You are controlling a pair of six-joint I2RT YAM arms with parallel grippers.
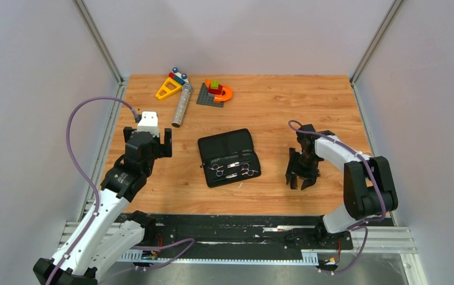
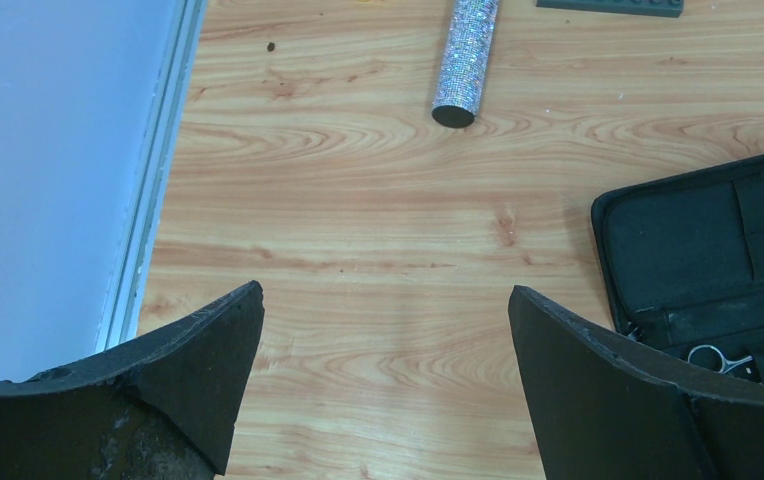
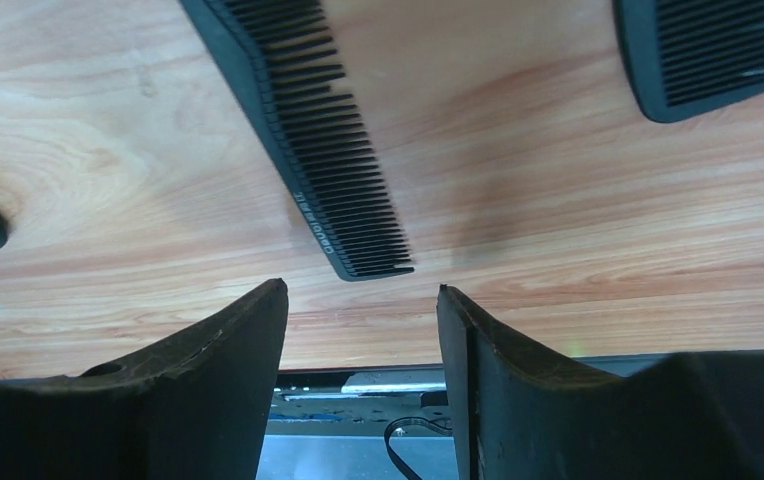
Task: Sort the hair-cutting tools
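Observation:
An open black zip case (image 1: 226, 145) lies mid-table, holding scissors (image 1: 249, 173) and other slim tools; its left part shows in the left wrist view. In the right wrist view a long black comb (image 3: 313, 170) lies diagonally on the wood, with a second comb (image 3: 678, 60) at upper right. My right gripper is open just over the long comb's lower end, nothing between its fingers. My left gripper stands open and empty above the table's left side.
A glittery cylinder (image 1: 182, 105), a yellow toy (image 1: 166, 89) and a brick plate (image 1: 207, 100) sit at the back left. The back right of the wooden table (image 1: 296, 95) is clear.

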